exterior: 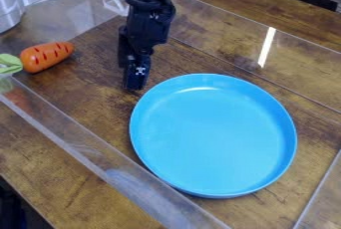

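The black robot arm reaches down from the top centre to the wooden table, its gripper (135, 66) low over the wood at the upper left of a large blue plate (212, 133). Whether the fingers are open or shut is hard to tell against the dark wood. An orange toy carrot (48, 55) with a green top lies at the left, apart from the gripper.
Clear plastic walls (111, 165) run along the lower left and around the table. The wood behind and to the right of the plate is bare. A pale object sits in the top left corner.
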